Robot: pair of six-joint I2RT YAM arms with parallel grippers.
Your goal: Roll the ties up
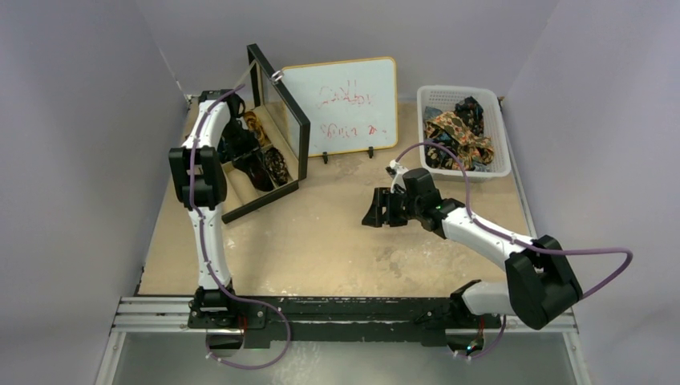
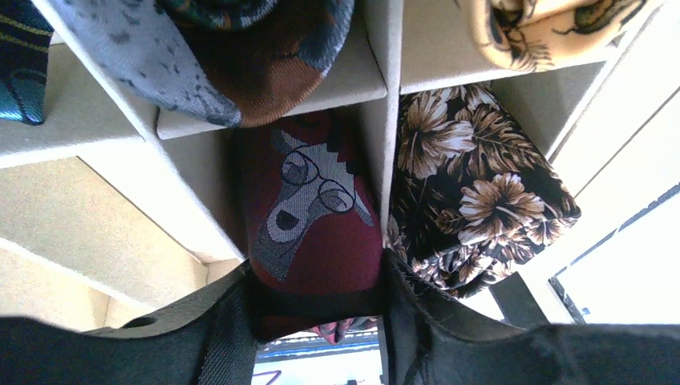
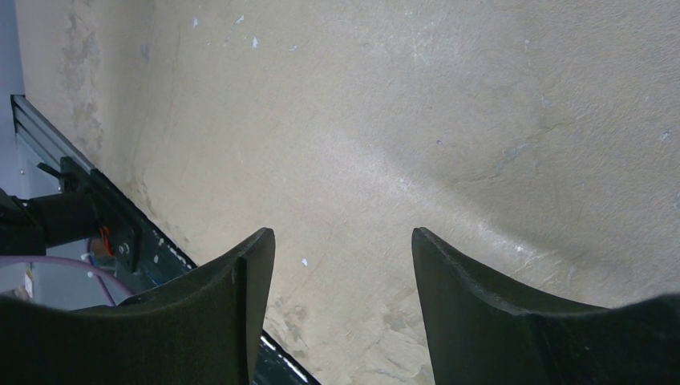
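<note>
A maroon rolled tie with a grey animal face in glasses sits in a compartment of the open box. My left gripper is at the near end of this roll, one finger on each side; whether the fingers press on it is unclear. To its right, a black tie with beige flowers fills another compartment. Over the bare table, my right gripper stands open and empty. More ties lie loosely heaped in the white basket.
The box's glass lid stands raised on its right side. Behind the table leans a whiteboard. Other compartments hold a blue-brown roll and a yellow tie. The middle of the table is clear.
</note>
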